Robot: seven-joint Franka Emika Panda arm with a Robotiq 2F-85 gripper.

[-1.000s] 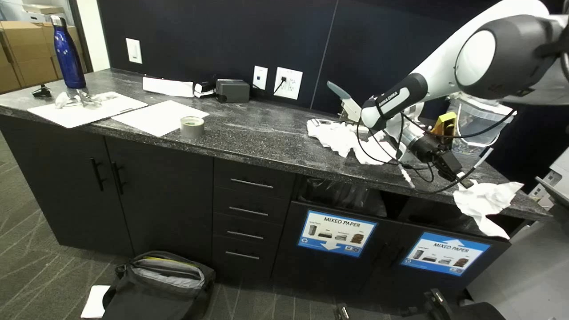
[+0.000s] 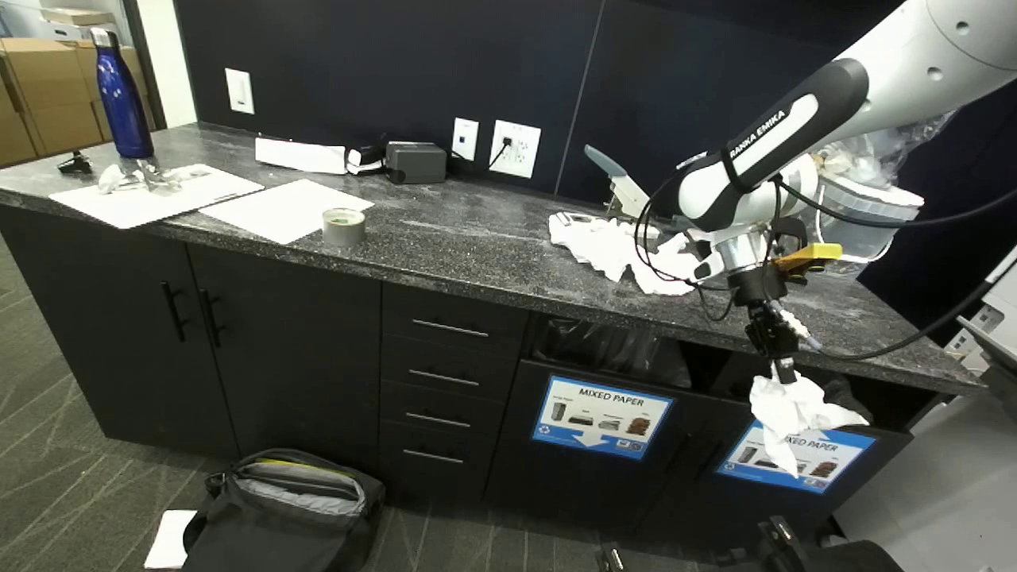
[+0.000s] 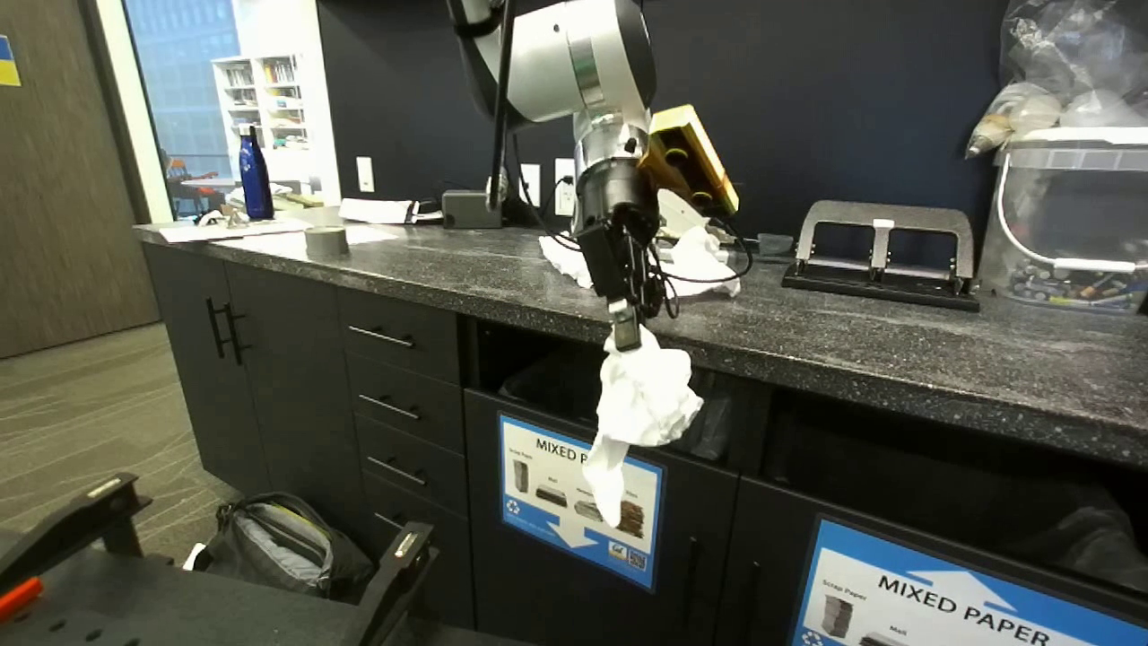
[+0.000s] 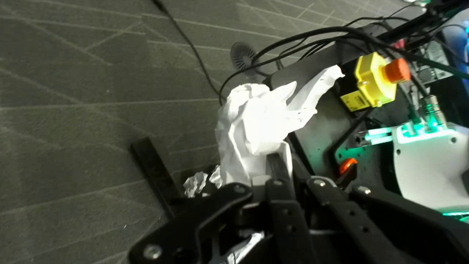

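Observation:
A crumpled white paper (image 2: 796,410) hangs from my gripper (image 2: 783,372), which points down in front of the counter's edge. In exterior view 2 the same paper (image 3: 643,393) dangles below the fingertips, before the cabinet front and partly over a blue-and-white sign. From the wrist, the paper (image 4: 259,123) shows bunched at the fingers, with the dark floor beneath it. My gripper is shut on the paper; its far finger is mostly hidden.
More crumpled white paper (image 2: 610,248) lies on the counter (image 2: 458,229) behind the arm. A hole punch (image 3: 884,253) and a clear bin (image 3: 1065,221) stand farther right. Below the countertop are open slots above the signs. A tape roll (image 2: 343,227) sits near the front edge.
My gripper has swung left and down in exterior view 1 with the paper held. It now points more steeply downward, and the paper partly covers the right sign.

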